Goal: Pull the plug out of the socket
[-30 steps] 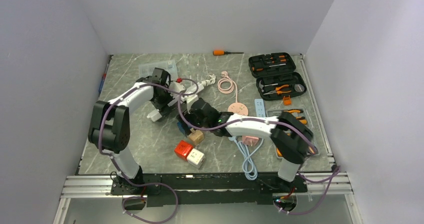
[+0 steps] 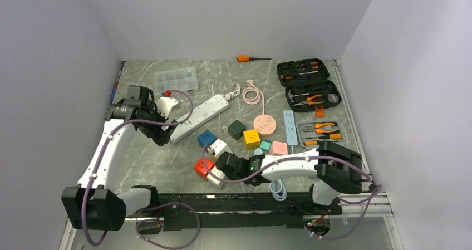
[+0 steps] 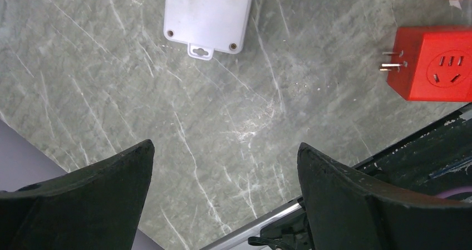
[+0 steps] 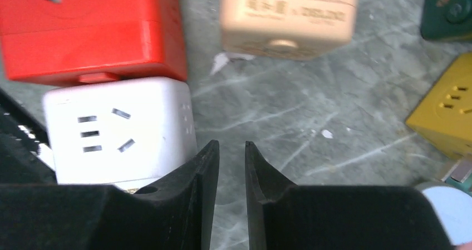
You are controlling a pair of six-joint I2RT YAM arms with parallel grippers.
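Observation:
In the right wrist view a white socket cube point(image 4: 117, 127) sits right against a red socket cube point(image 4: 83, 33); whether the two are joined I cannot tell. My right gripper is partly open, a narrow empty gap between its fingers, just to the right of the white cube. From above, the right arm covers part of that cube. The red cube point(image 3: 439, 66) shows bare metal prongs on one side in the left wrist view. My left gripper stands wide open over bare table, beside the end of the long white power strip point(image 3: 209, 13).
A tan cube point(image 4: 289, 16) and a blue cube point(image 2: 206, 138) lie behind the red one. Green point(image 2: 236, 129) and yellow point(image 2: 252, 138) cubes stand to the right. A toolbox point(image 2: 311, 86) is at the back right. The front left table is clear.
My right gripper has swung from the blue and tan cubes to the white cube. The left arm has drawn back leftward, away from the power strip's middle.

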